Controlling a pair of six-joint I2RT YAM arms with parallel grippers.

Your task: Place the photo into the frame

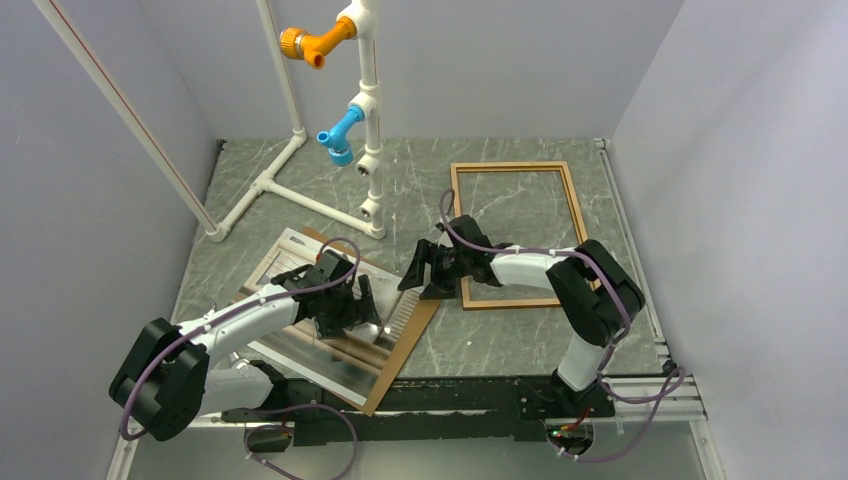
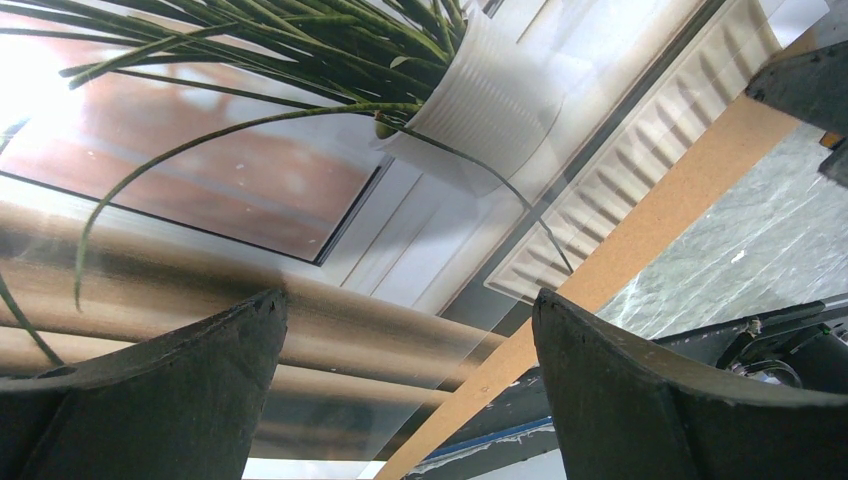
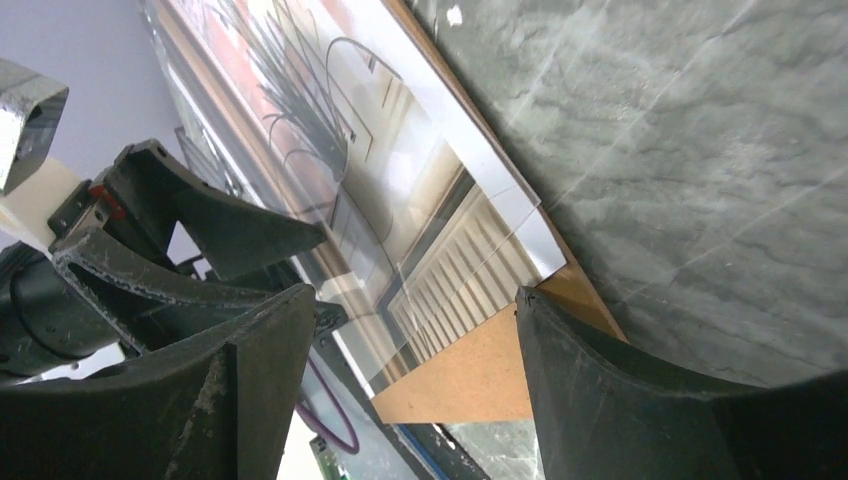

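Note:
The photo [image 1: 290,262], a printed room scene with a potted plant [image 2: 480,110], lies at a slant on a brown backing board [image 1: 412,335]. A brown strip of the board shows past the photo's right edge. My left gripper is open above the lower part of the photo, nothing between its fingers. At the photo's right corner stands my right gripper, its fingers apart; one fingertip [image 3: 530,305] sits by the white corner margin. Whether it touches the photo cannot be told. The empty wooden frame [image 1: 512,303] lies on the right, partly covered by my right arm.
White pipes with an orange fitting [image 1: 322,43] and a blue fitting [image 1: 342,135] rise behind the photo. A dark rail [image 1: 450,428] runs along the table's front edge. Bare grey tabletop [image 1: 490,345] lies between board and rail on the right.

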